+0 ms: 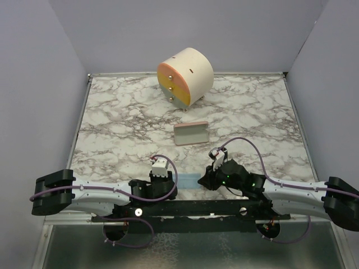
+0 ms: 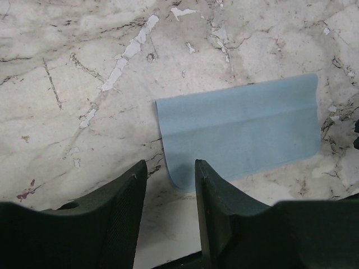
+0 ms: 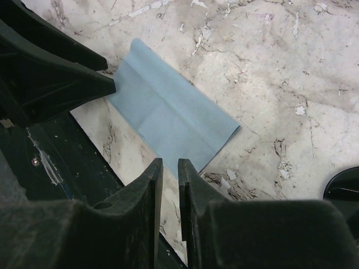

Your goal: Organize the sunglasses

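Note:
A folded light-blue cloth (image 1: 188,180) lies flat near the table's front edge, between my two grippers. My left gripper is open over its left end, one fingertip above a corner; contact with the cloth cannot be made out. My right gripper is part open at the opposite end, with nothing seen between its fingers. An open pale case (image 1: 190,134) with a pinkish edge sits farther back and looks empty. No sunglasses can be made out for sure; a dark rounded object (image 3: 343,184), cut off at the right wrist view's edge, is unclear.
A round cabinet (image 1: 188,75) with coloured drawer fronts and small knobs stands at the back. Bare marbled table (image 1: 123,129) surrounds the case on both sides. Both forearms stretch low along the front edge.

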